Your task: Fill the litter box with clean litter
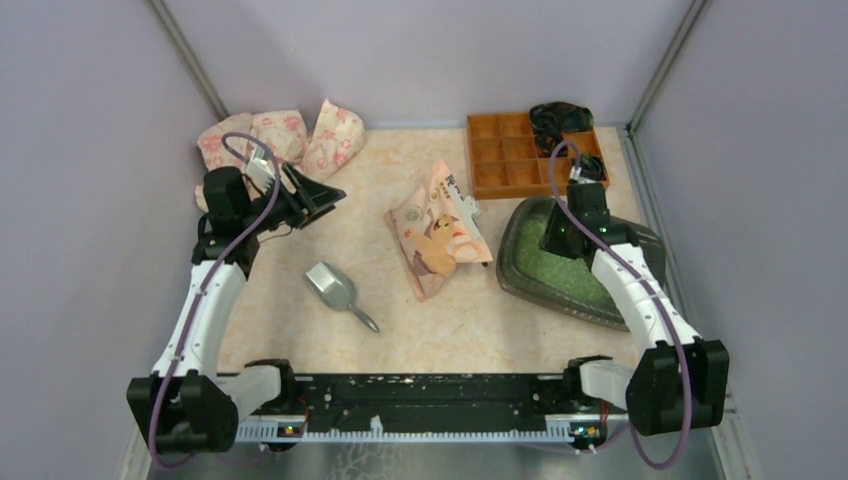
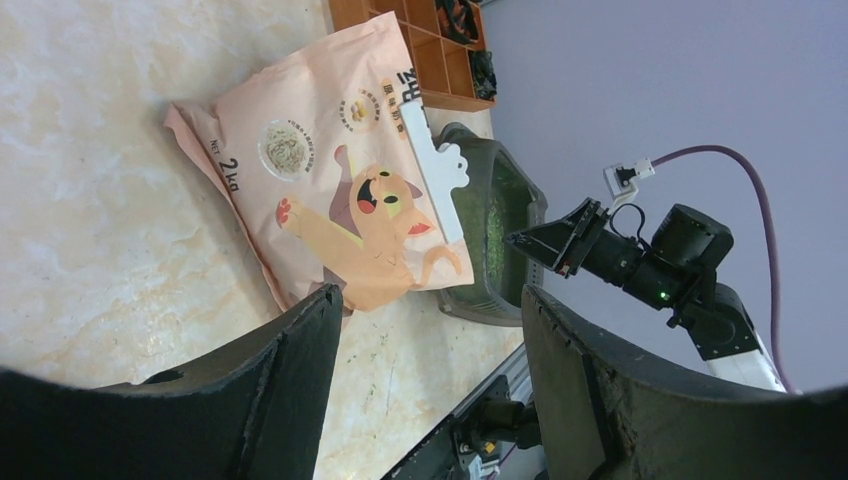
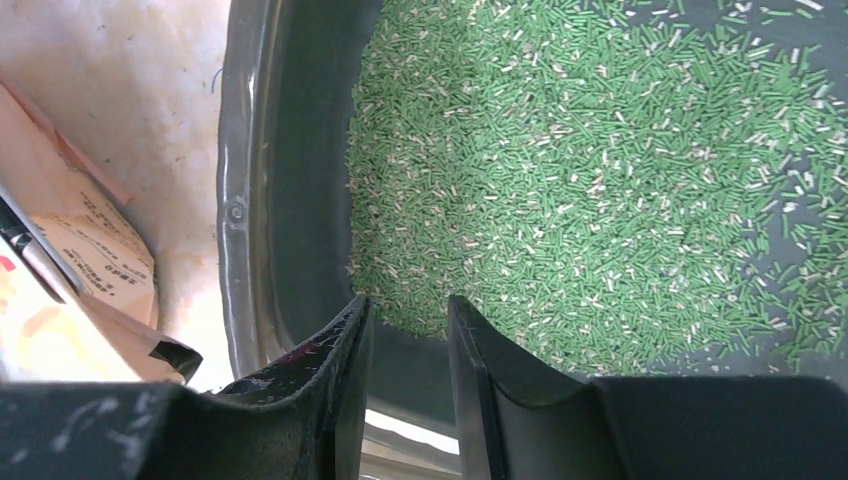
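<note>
A pink litter bag (image 1: 435, 235) with a cat print lies mid-table, a white clip (image 2: 435, 175) along its upper end. At the right, the dark litter box (image 1: 520, 285) holds green pellets (image 3: 560, 170) spread over much of its floor. My right gripper is over the box, fingers slightly apart, nothing visible between them. My left gripper is held over the left side of the table, open and empty, facing the bag. A grey scoop (image 1: 332, 292) lies on the table at front left.
Pink patterned packs (image 1: 332, 140) are piled at back left. A wooden compartment tray (image 1: 495, 160) with black bundles stands at back right. Table space is clear around the scoop.
</note>
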